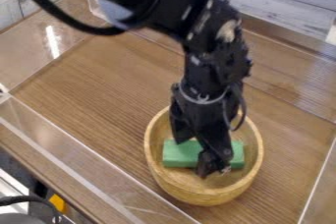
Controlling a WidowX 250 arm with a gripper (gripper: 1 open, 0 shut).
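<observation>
A wooden bowl [171,184] sits toward the lower right of the tabletop, holding a green rectangular block [182,154]. My black gripper [202,151] reaches down from above into the bowl, open, with its fingertips at the block and partly covering it. Whether the fingertips touch the block is unclear.
The wooden table [92,90] is clear to the left of the bowl and behind it. A transparent edge runs along the lower left, and a white slatted wall stands at the back. A small yellow item [57,202] is at the bottom left, outside the table.
</observation>
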